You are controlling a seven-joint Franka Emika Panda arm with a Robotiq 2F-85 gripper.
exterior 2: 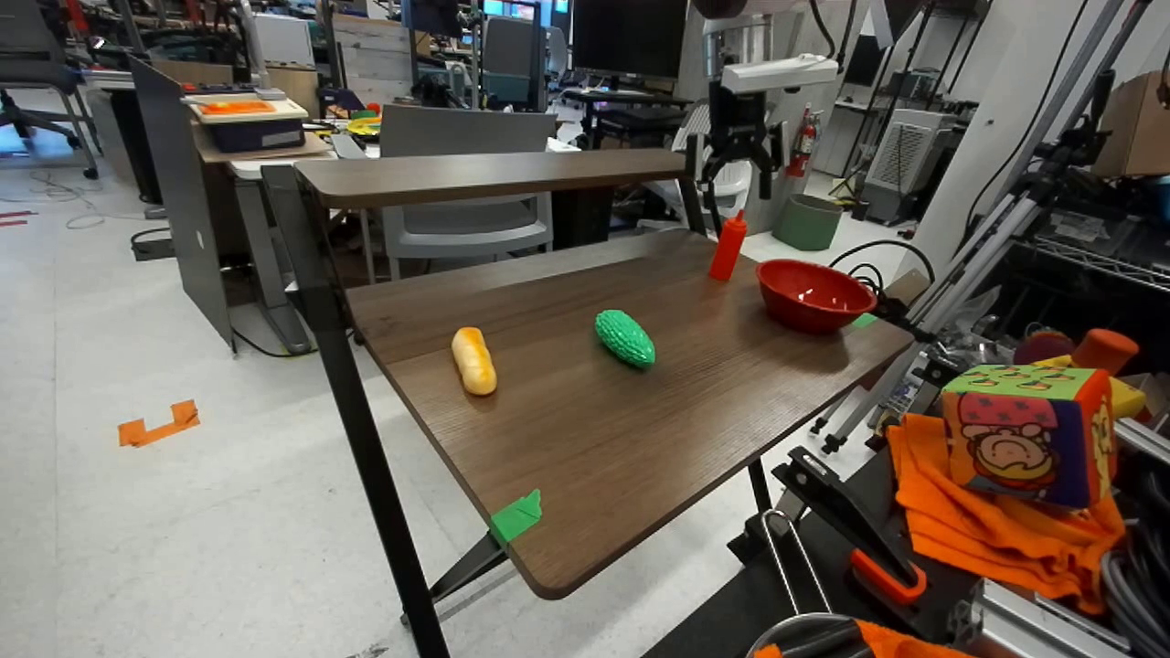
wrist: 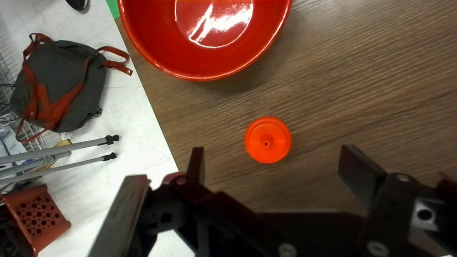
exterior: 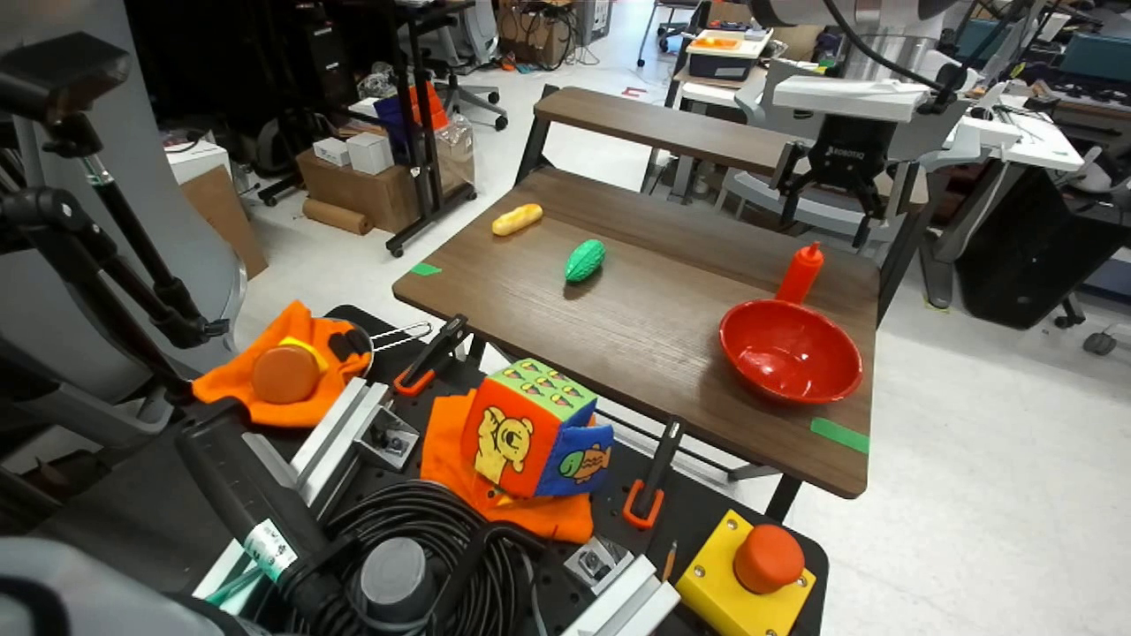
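An upright red-orange squeeze bottle (exterior: 800, 276) stands on the wooden table, right by the red bowl (exterior: 790, 350) in exterior view 1. The wrist view looks down on the bottle's round top (wrist: 268, 140), with the bowl (wrist: 205, 64) apart from it and partly cut off above. My gripper (exterior: 823, 221) is open and empty above the table's back right, higher than the bottle tip. In the wrist view its fingers (wrist: 357, 171) stand wide on either side, with the bottle a little forward of the middle. A green corn-like toy (exterior 2: 625, 338) and a yellow bread-like toy (exterior 2: 474, 361) lie farther left.
A raised shelf (exterior: 679, 127) runs along the table's back edge, close to my gripper. Green tape (exterior: 839, 434) marks the table near the bowl. The table's middle has the green corn-like toy on it. A cluttered black cart with a soft picture cube (exterior: 535, 429) stands in front.
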